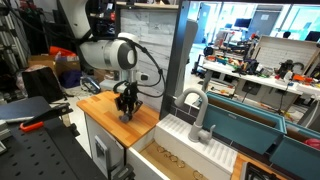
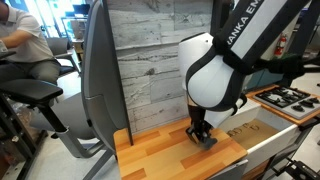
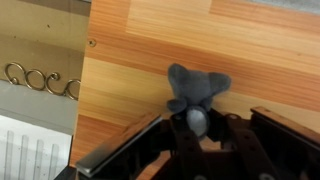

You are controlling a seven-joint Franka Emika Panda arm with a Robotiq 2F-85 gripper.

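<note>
A small dark grey object, seemingly soft [image 3: 195,84], pokes out from between the fingers of my gripper in the wrist view. The fingers are shut on it, and its upper part spreads into two lobes. Beneath lies a wooden countertop [image 3: 150,50], and in exterior view 2 the grey object [image 2: 207,141] is low over that wood. In exterior view 1 my gripper [image 1: 126,115] is close to the counter surface. Whether the object touches the wood I cannot tell.
Right of the counter in exterior view 1 is an open drawer [image 1: 170,158] holding several rings or hooks. A grey faucet [image 1: 190,98] and a sink area [image 1: 210,135] stand behind it. The counter's left part [image 2: 145,158] is bare.
</note>
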